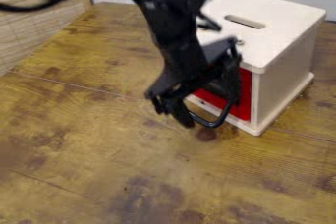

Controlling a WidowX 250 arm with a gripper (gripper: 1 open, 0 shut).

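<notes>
A black robot arm comes down from the top left to my gripper [197, 105], which is blurred in front of a white box [282, 66] with a red front panel [241, 107]. The gripper stands open at the box's front, covering much of the red panel. A dark curved handle sticks out from the box's front near its lower edge. Whether the gripper touches the box is unclear.
The wooden table [92, 159] is clear to the left and in front. A woven mat [33, 36] lies at the upper left, and a slot [246, 22] shows in the box's top.
</notes>
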